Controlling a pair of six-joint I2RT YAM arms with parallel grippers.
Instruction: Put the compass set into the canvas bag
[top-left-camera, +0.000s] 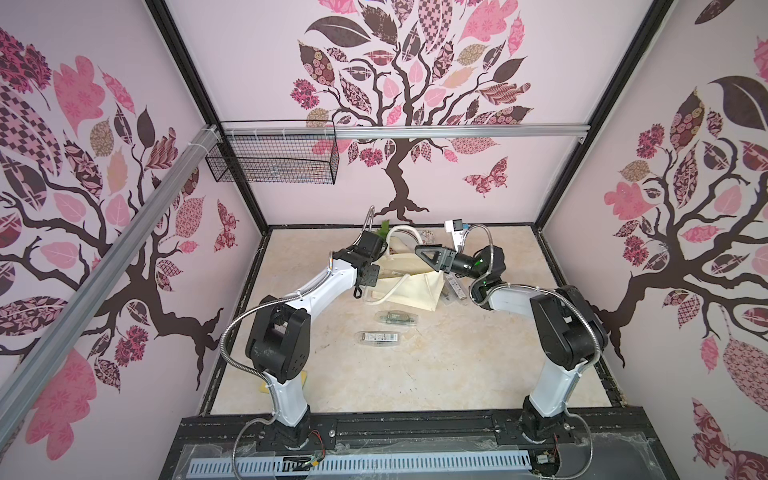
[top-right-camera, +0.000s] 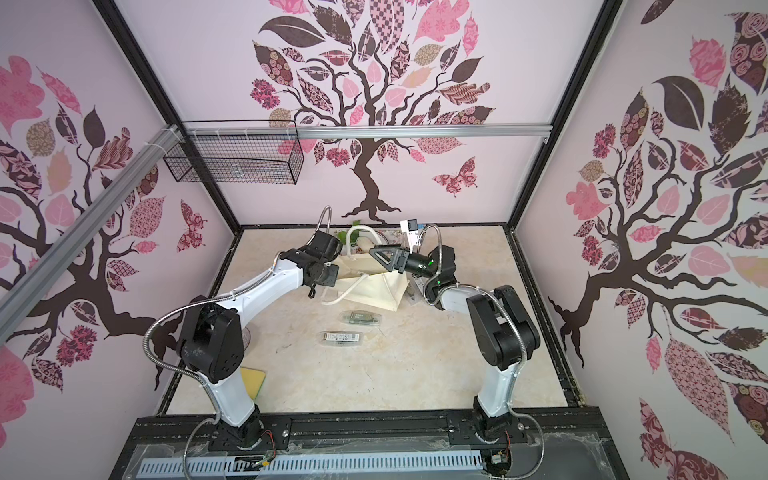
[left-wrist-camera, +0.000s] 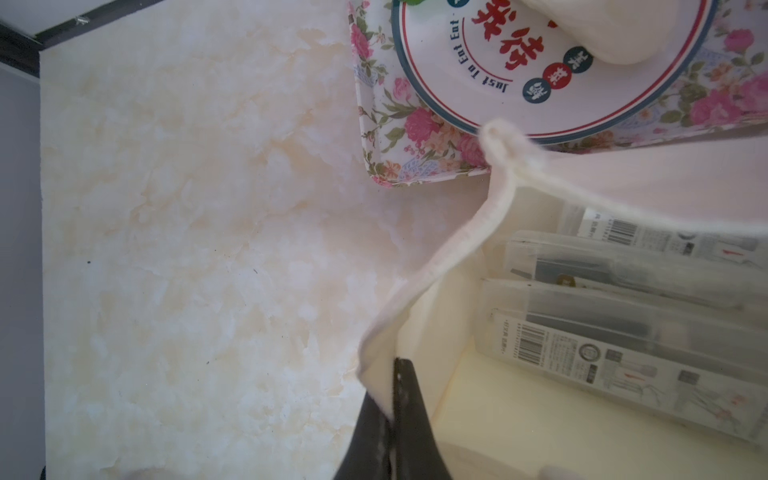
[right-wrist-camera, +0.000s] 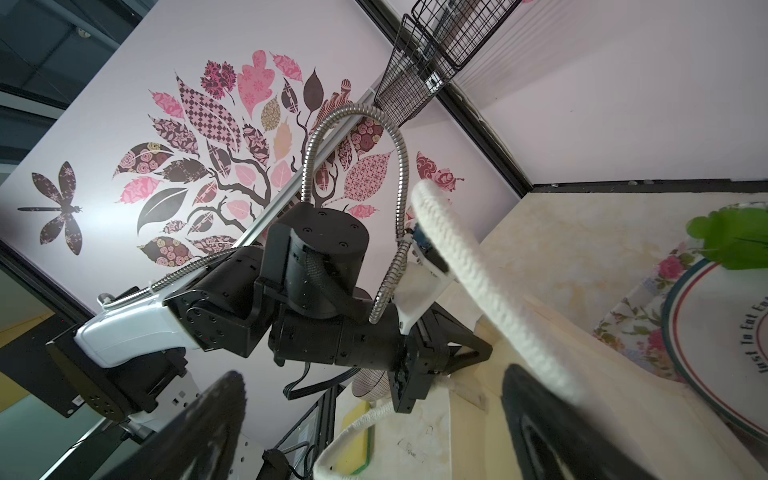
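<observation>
The cream canvas bag (top-left-camera: 409, 294) stands mouth up mid-table. In the left wrist view, my left gripper is shut on the bag's rim, the cloth edge running between its fingers. Inside the bag lies a compass set (left-wrist-camera: 632, 368) in a clear case, with further clear cases behind it. Two more compass sets, one greenish (top-left-camera: 397, 317) and one with a white label (top-left-camera: 379, 337), lie on the table in front. My right gripper (top-left-camera: 426, 256) stands open above the bag's right side, nothing between its fingers; a bag handle (right-wrist-camera: 496, 296) passes near one finger.
Behind the bag is a floral tray (left-wrist-camera: 408, 152) bearing a plate (left-wrist-camera: 496, 104) and a green item (right-wrist-camera: 732, 238). Further clear packages (top-left-camera: 457, 289) lie right of the bag. A yellow sponge (top-right-camera: 253, 381) is at front left. The front right table is clear.
</observation>
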